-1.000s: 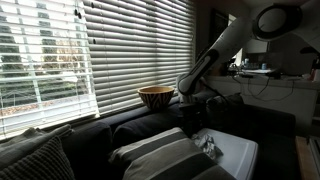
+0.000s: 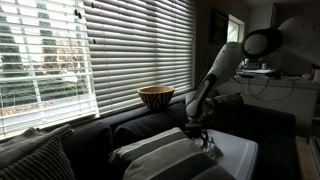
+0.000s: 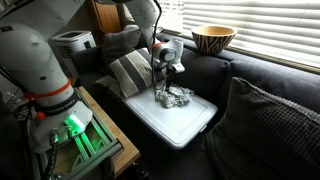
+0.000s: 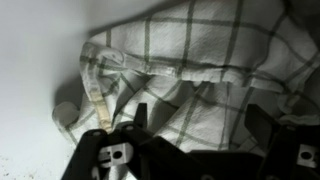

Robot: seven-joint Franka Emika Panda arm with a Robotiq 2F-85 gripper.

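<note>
A crumpled checked cloth [image 4: 190, 70], white with green-grey lines, lies on a white board [image 3: 160, 122]. In exterior view 2 the cloth [image 3: 176, 97] covers the far part of the board. Pointing down just over it is my gripper [image 3: 166, 84]. The wrist view has the open gripper with its two dark fingers apart and folds of the cloth below and between them. Whether the fingers touch the cloth I cannot tell. In exterior view 1 the striped cushion partly hides the board [image 2: 238, 152] and the cloth [image 2: 207, 143].
A striped cushion [image 3: 132, 72] stands close beside the board. Along the sofa back sits a wooden bowl [image 3: 213, 39] with dark stripes. A dark textured cushion [image 3: 262, 120] lies to the right in exterior view 2. The near part of the board is bare.
Over the last second my arm has shifted, and the gripper has come down toward the cloth. The cloth, cushions and bowl look unmoved.
</note>
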